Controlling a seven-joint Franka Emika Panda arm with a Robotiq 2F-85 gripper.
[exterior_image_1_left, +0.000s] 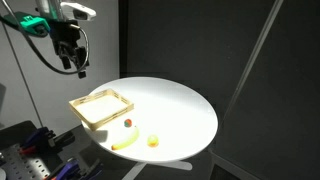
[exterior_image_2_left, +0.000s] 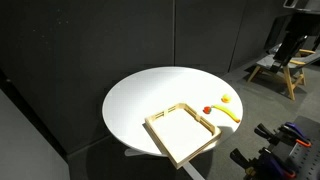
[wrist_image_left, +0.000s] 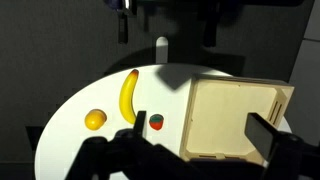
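My gripper hangs high above the table, its two dark fingers spread wide with nothing between them. On the white tabletop lie a yellow banana, an orange and a small red strawberry-like fruit with a green part. A shallow wooden tray sits to their right in the wrist view and looks empty. In exterior view 1 the gripper is up at the left, well clear of the tray.
The round white table has a broad bare stretch away from the fruit. Dark floor surrounds it. A wooden chair stands in the background of exterior view 2. Cables loop around the arm.
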